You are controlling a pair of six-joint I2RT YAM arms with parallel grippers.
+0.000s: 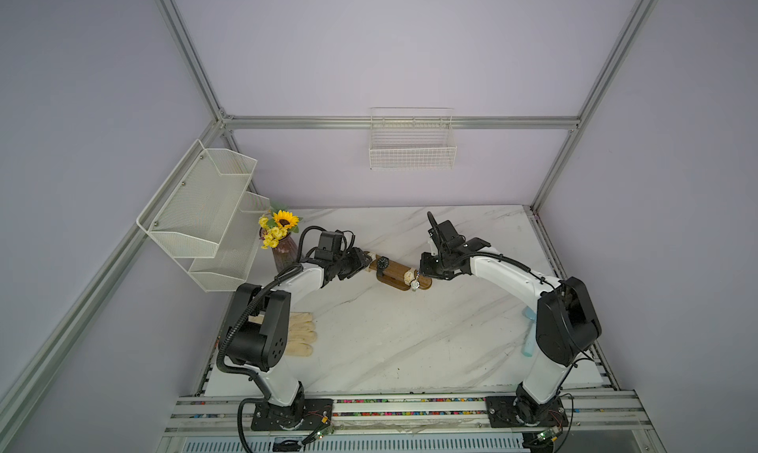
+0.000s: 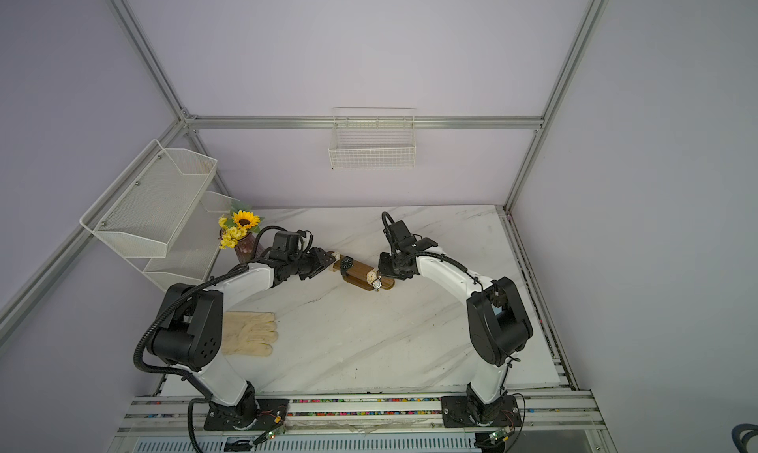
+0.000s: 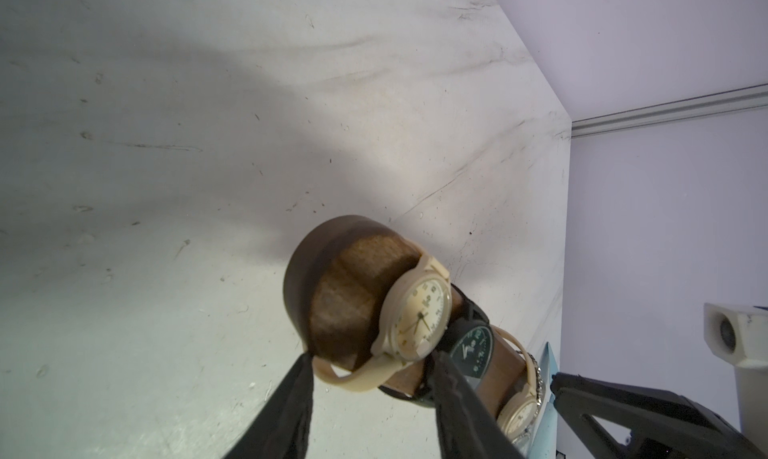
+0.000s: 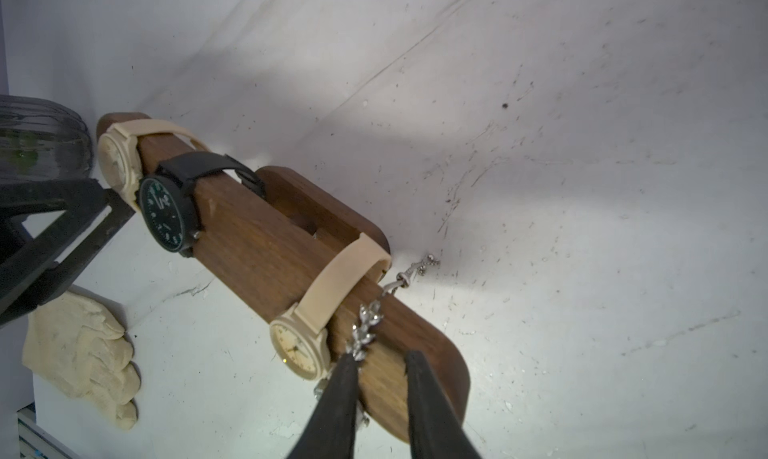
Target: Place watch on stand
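The wooden stand carries a beige watch at its left end, a black watch beside it, another beige watch and a silver chain-band watch towards the right end. My left gripper is at the stand's left end, shut on what appears to be the beige watch's strap, which crosses between its fingertips. My right gripper is open over the stand's right end, near the silver band; whether it touches the band cannot be told.
A vase of flowers stands at the back left under wire shelves. Beige gloves lie front left, a light blue object at the right. The table's front middle is clear.
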